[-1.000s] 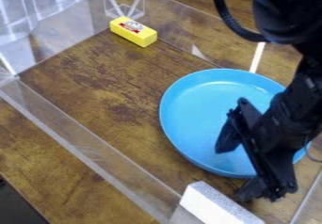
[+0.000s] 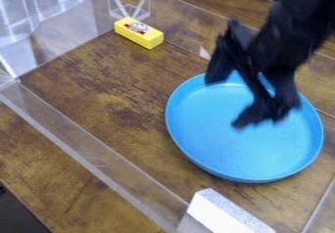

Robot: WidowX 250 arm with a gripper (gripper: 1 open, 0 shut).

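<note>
My black gripper point(image 2: 262, 90), blurred, hangs over the back and right part of a blue plate point(image 2: 220, 134) on the wooden table. Its fingers are too smeared to tell whether they are open or shut, and nothing can be clearly seen between them. It hides the plate's far right portion.
A yellow box point(image 2: 137, 32) with a red-and-white label lies at the back left. A white block point(image 2: 228, 213) lies at the front beside the plate. Clear plastic walls point(image 2: 92, 149) border the area. The left of the wooden surface point(image 2: 92, 80) is otherwise bare.
My gripper has moved up and toward the back from the plate's front right, uncovering more of the plate's front. The plate, box and white block look unmoved.
</note>
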